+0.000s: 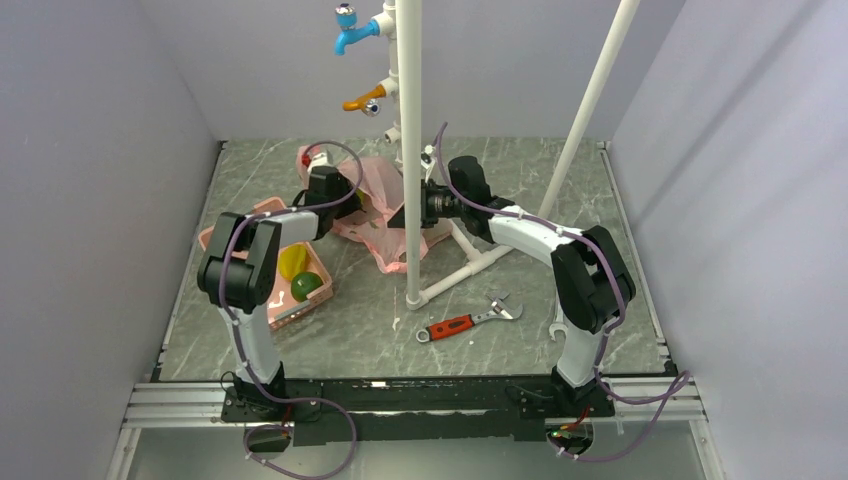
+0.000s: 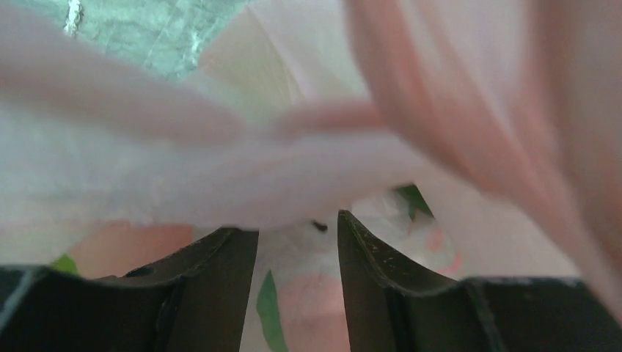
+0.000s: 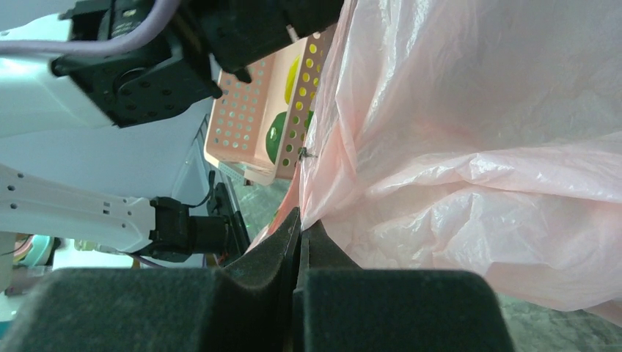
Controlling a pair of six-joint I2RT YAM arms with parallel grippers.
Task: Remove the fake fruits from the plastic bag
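The pale pink plastic bag (image 1: 378, 236) lies slack between my two arms. My left gripper is inside its folds, fingers apart, with no fruit visible between the tips. Bag film covers much of the left wrist view, where green and pink patches show too blurred to name. A bit of yellow fruit (image 1: 362, 196) shows beside the left gripper in the top view. My right gripper is shut on the edge of the bag, holding the film up. In the pink basket (image 1: 322, 270) lie a yellow fruit (image 1: 293, 262) and a green fruit (image 1: 306, 286).
A white pipe frame (image 1: 412, 200) stands upright in front of the bag, close to the right gripper. An adjustable wrench (image 1: 470, 322) with a red handle lies on the table in front. Bare table lies between basket and wrench.
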